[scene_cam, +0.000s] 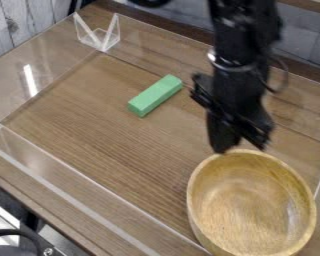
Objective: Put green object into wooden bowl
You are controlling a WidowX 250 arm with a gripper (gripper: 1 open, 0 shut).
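A green block (155, 96) lies on the wooden table left of the arm, nothing touching it. The light wooden bowl (200, 215) stands at the lower right, its near part at the bottom of the picture. My black gripper (242, 140) hangs beside the bowl's far rim, to the right of the green block and nearer the camera. Blur and dark colour hide whether its fingers are apart. No green shows at the gripper.
A clear wire-like holder (99, 32) stands at the far left corner. Black cables (23, 235) lie at the lower left, off the table edge. The table's middle and left are free.
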